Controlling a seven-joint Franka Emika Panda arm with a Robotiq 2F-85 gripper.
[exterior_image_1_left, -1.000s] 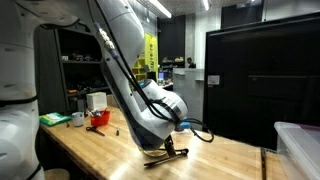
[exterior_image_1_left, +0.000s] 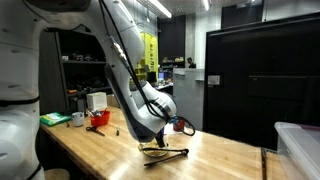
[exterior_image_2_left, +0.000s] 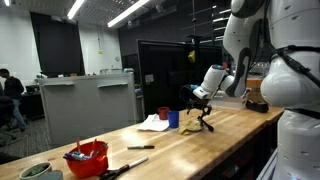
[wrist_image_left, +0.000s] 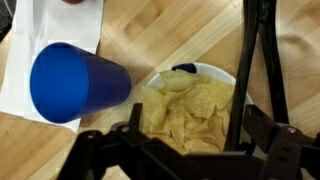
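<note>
A white bowl (wrist_image_left: 205, 70) holds yellow chips (wrist_image_left: 185, 110) in the middle of the wrist view. Black tongs (wrist_image_left: 238, 100) run across the bowl's right edge, one arm over the chips and the other beside it. My gripper is open above them, its fingers spread left and right, and the tongs pass close to the right finger; contact cannot be told. Seen from the side, the gripper (exterior_image_1_left: 160, 137) hangs low over the bowl, with the tongs (exterior_image_1_left: 168, 152) in front. Left of the bowl is a blue cup (wrist_image_left: 75, 82).
A white napkin (wrist_image_left: 40, 30) lies beyond the blue cup, with a red cup (exterior_image_2_left: 163, 112) near it. A red basket (exterior_image_2_left: 86, 160) stands with several utensils beside it. Bare wood (exterior_image_1_left: 220, 155) stretches to the right in exterior view 1.
My arm has shifted slightly left in exterior view 1 over the last second, uncovering more of the red object behind it. The tongs look unmoved.
</note>
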